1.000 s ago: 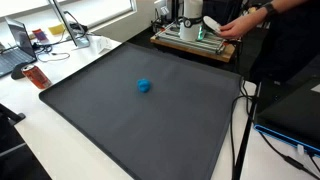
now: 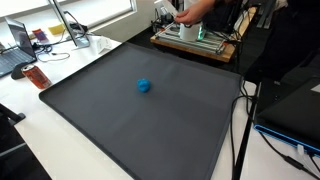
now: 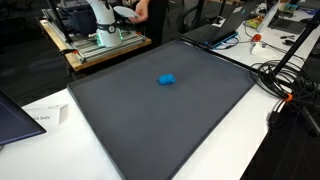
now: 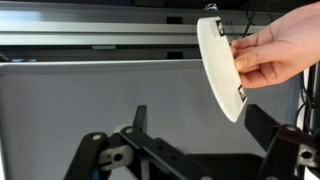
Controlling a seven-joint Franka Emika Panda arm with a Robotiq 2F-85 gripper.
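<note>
In the wrist view my gripper stands open, its dark fingers wide apart with nothing between them. Ahead of the right finger, a person's hand (image 4: 270,55) holds a white curved piece (image 4: 220,68) with black-and-white markings near its ends. The piece is apart from my fingers. A small blue object (image 2: 143,85) lies on the dark grey mat (image 2: 130,125); the second exterior view shows the same blue object (image 3: 166,79) near the mat's far half. I cannot make out my fingers in either exterior view.
A red can (image 2: 36,77) and a laptop (image 2: 17,58) are at the left of the first exterior view. Black cables (image 3: 285,85) lie beside the mat in the second. Most of the mat is bare.
In the first exterior view, the person's hand has moved leftward and away with the white piece, across the front of the white robot base. The blue object has stayed put.
</note>
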